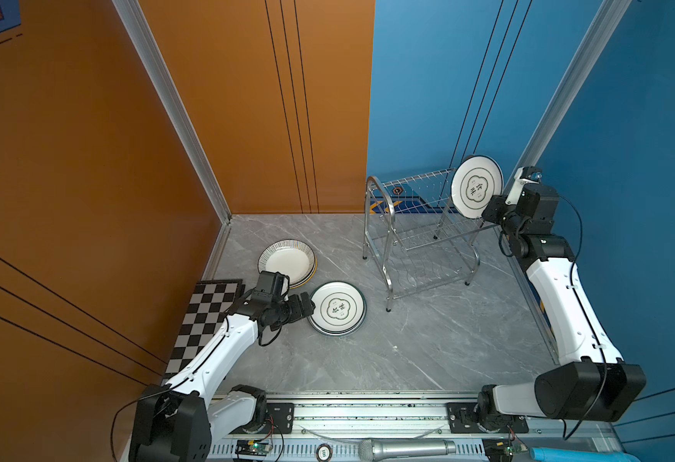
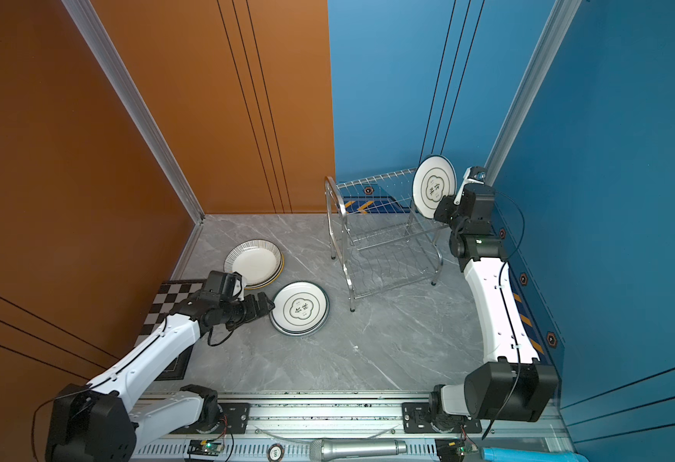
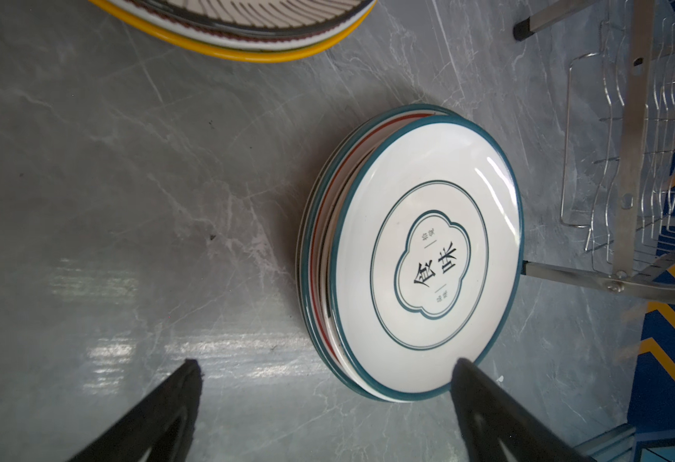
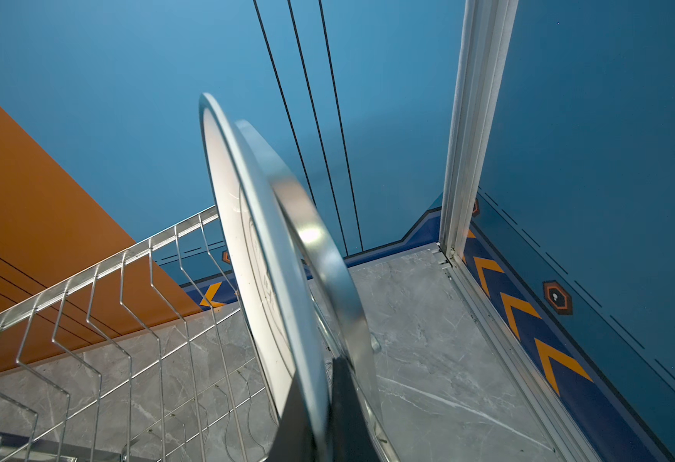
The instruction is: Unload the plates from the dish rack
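Observation:
A white plate (image 1: 476,187) stands upright at the right end of the metal dish rack (image 1: 384,184). My right gripper is shut at this plate's near edge; whether the rim is between or just beside the fingers is unclear. A stack of teal-rimmed plates (image 3: 426,254) lies on the grey table, left of the rack. Behind it to the left is a second stack (image 1: 286,258), with a yellow rim among them. My left gripper hangs open at the left side of the teal-rimmed stack, nothing held.
A black-and-white checkered mat (image 1: 198,323) lies at the left edge. Blue and orange walls enclose the table at back and sides, close beside the right arm. Bare table (image 1: 430,346) lies in front of the rack.

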